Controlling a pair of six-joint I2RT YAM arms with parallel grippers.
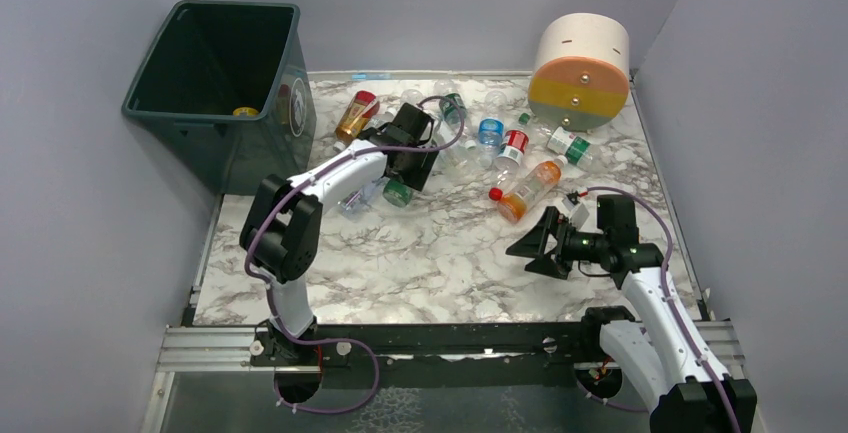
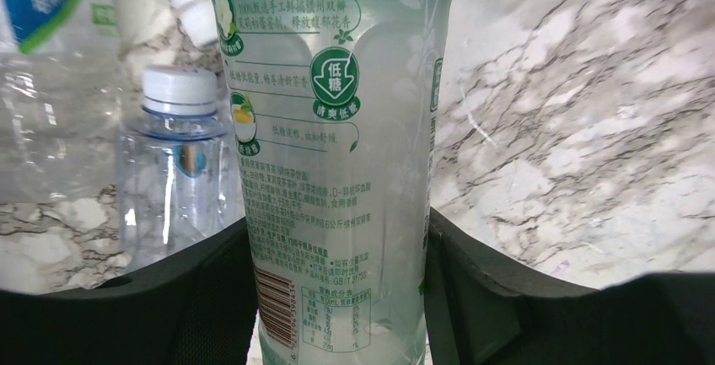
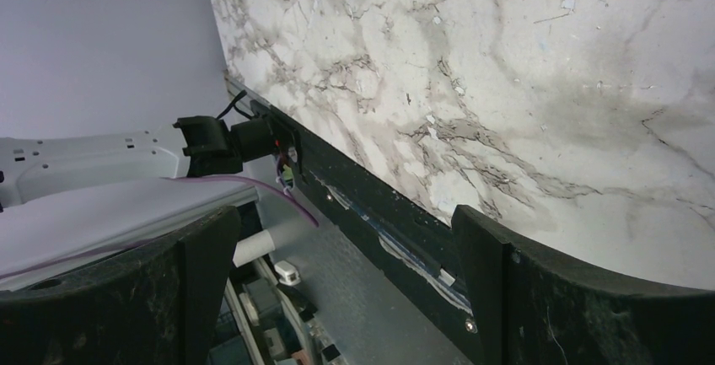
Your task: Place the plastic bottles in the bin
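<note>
A green-labelled plastic bottle (image 2: 333, 171) fills the left wrist view, gripped between the fingers of my left gripper (image 1: 410, 168), which is shut on it over the group of bottles. A clear bottle with a white cap (image 2: 175, 179) lies beside it. In the top view, an orange-drink bottle (image 1: 532, 189), a red-labelled bottle (image 1: 513, 148) and several other bottles lie across the back of the table. The dark green bin (image 1: 220, 153) stands at the back left, a yellow object inside. My right gripper (image 1: 540, 243) is open and empty over the right side of the table.
A cream cylinder with an orange face (image 1: 575, 53) stands at the back right. The marble table's front half (image 1: 430, 273) is bare. Grey walls bound the back and sides.
</note>
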